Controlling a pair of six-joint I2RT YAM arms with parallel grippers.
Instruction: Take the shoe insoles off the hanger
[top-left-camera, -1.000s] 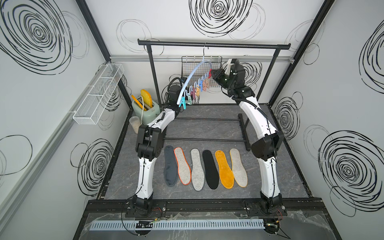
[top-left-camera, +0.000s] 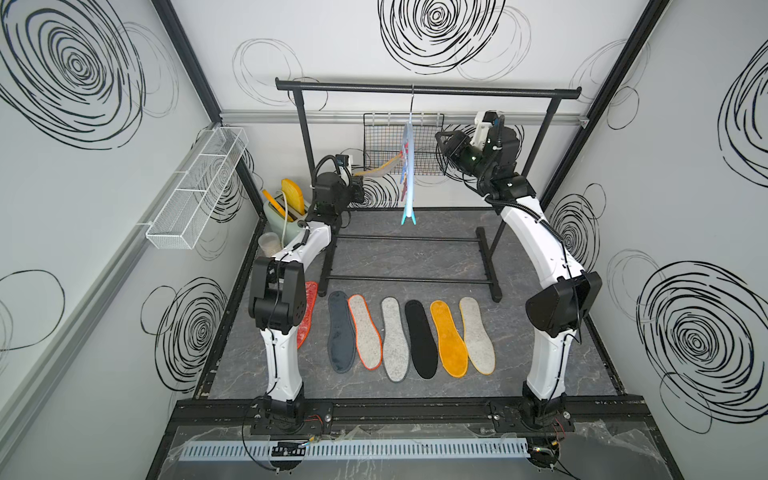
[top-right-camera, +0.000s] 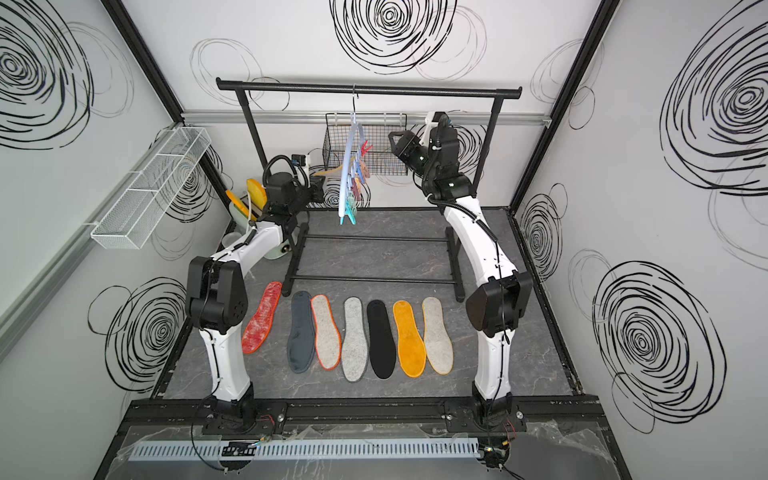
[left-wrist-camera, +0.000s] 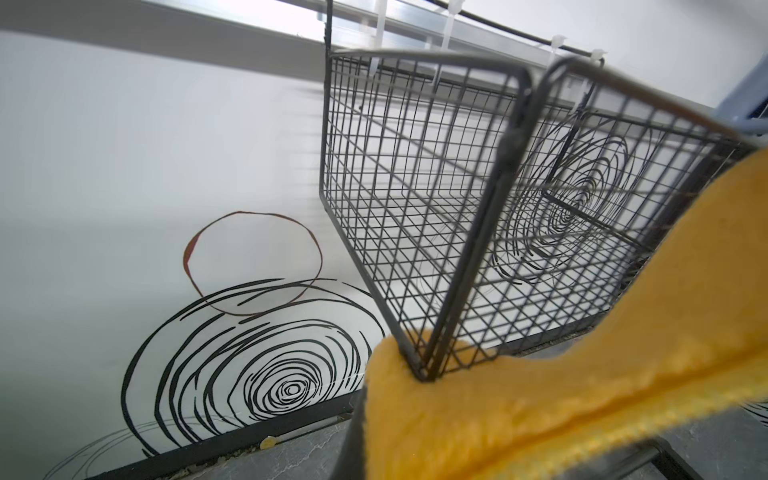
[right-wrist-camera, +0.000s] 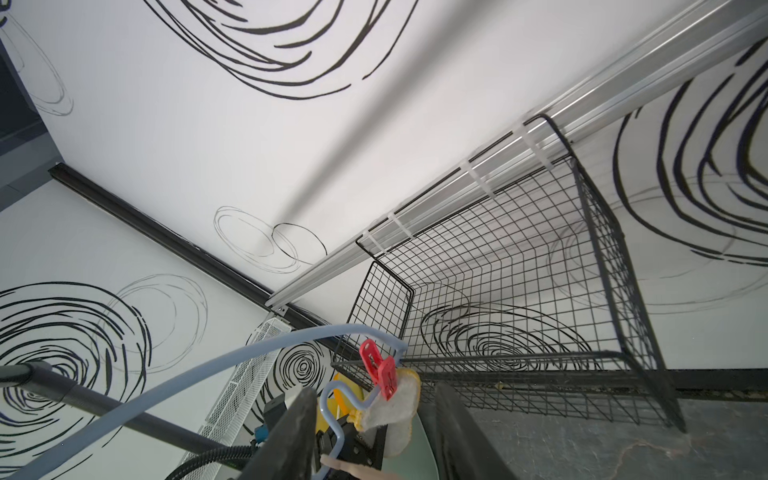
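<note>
A blue clip hanger (top-left-camera: 408, 172) with coloured pegs hangs edge-on from the rack's bar. Left of it, my left gripper (top-left-camera: 357, 184) is shut on a yellow insole (top-left-camera: 382, 166); its fuzzy surface (left-wrist-camera: 624, 344) fills the lower right of the left wrist view. My right gripper (top-right-camera: 400, 140) is right of the hanger, its fingers apart in the right wrist view near a red peg (right-wrist-camera: 377, 368) on the hanger. Seven insoles lie in a row on the floor, red (top-right-camera: 261, 320) at the left to beige (top-right-camera: 437, 336) at the right.
A wire basket (right-wrist-camera: 520, 264) is on the back wall behind the hanger. A green container (top-right-camera: 240, 209) stands at the back left, a white wire shelf (top-left-camera: 192, 192) above it on the side wall. The floor within the rack's base is clear.
My left gripper has moved left with the yellow insole coming into view beside the hanger. My right gripper has moved back rightward from the pegs. The hanger has swung edge-on.
</note>
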